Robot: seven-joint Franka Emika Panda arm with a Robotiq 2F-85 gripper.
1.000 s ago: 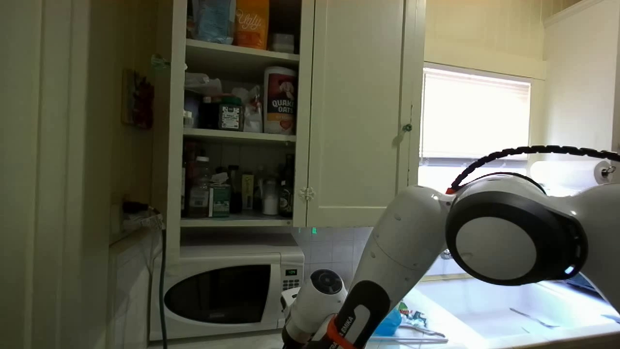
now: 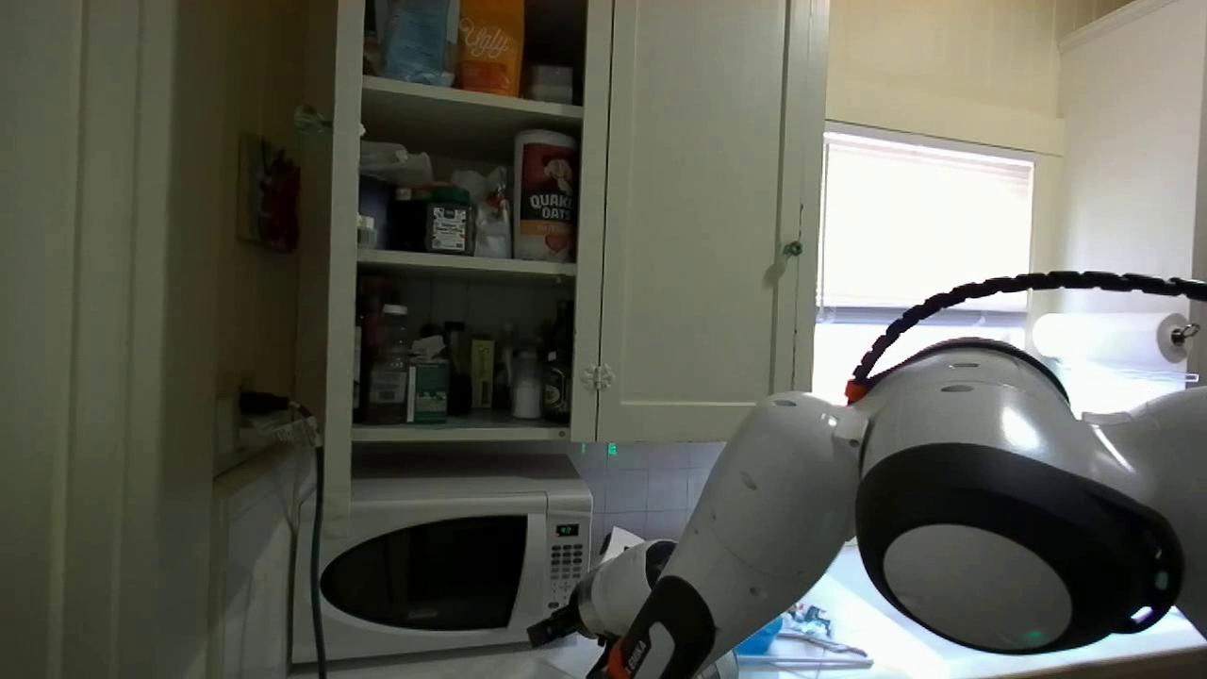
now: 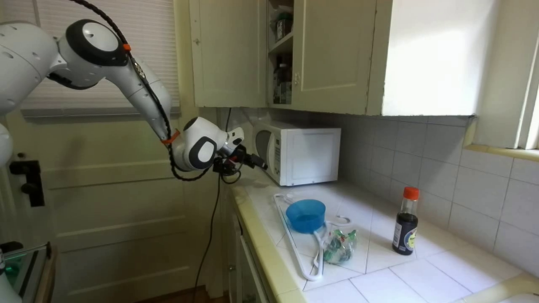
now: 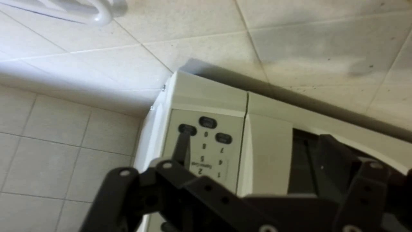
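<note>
A white microwave (image 2: pixel 453 651) stands shut on the counter under the open cupboard. My gripper (image 3: pixel 260 162) is out in front of the microwave's right side, near the door edge and keypad. In the wrist view the gripper is open, its dark fingers spread wide with nothing held between them. One finger overlaps the keypad (image 4: pixel 177 123) and the other lies over the dark door window (image 4: pixel 303 166). Whether either finger touches the microwave cannot be told.
On the counter lie a blue bowl (image 3: pixel 306 217), a white hanger-like frame (image 3: pixel 298 252), a crumpled green-and-clear bag (image 3: pixel 341 246) and a red-capped sauce bottle (image 3: pixel 405 224). Stocked shelves (image 2: pixel 464 262) stand open above the microwave. A cable (image 2: pixel 319 543) hangs at its left.
The forearm and wrist have turned and shifted. The gripper, out of view below the frame before, now shows beside the microwave's lower right front.
</note>
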